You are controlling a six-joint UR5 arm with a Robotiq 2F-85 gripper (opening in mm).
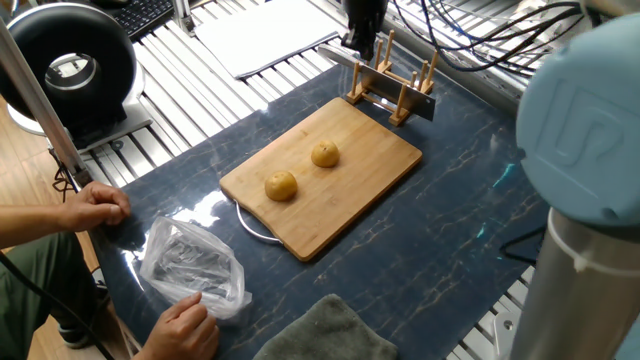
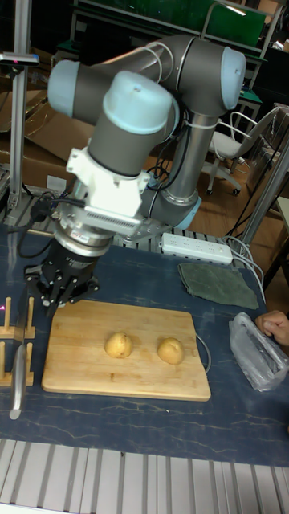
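Note:
My dark gripper (image 2: 58,295) hangs above the table at the knife-rack end of the wooden cutting board (image 2: 94,377). In exterior view 1 only its lower part shows at the top edge, over the knife rack. Whether its fingers are apart or together is unclear. Two round, yellow-brown potatoes, a nearer one (image 1: 281,185) and a farther one (image 1: 325,153), rest apart on the board. A wide-bladed knife (image 1: 400,92) stands in the wooden rack (image 1: 401,104) beside the board, with its handle (image 2: 15,414) sticking out.
A person's hands (image 1: 185,330) are at the table edge near a clear plastic bag (image 1: 195,265). A grey-green cloth (image 1: 328,335) lies on the dark table. A white power strip (image 2: 197,248) sits behind. The tabletop is bare between board and cloth.

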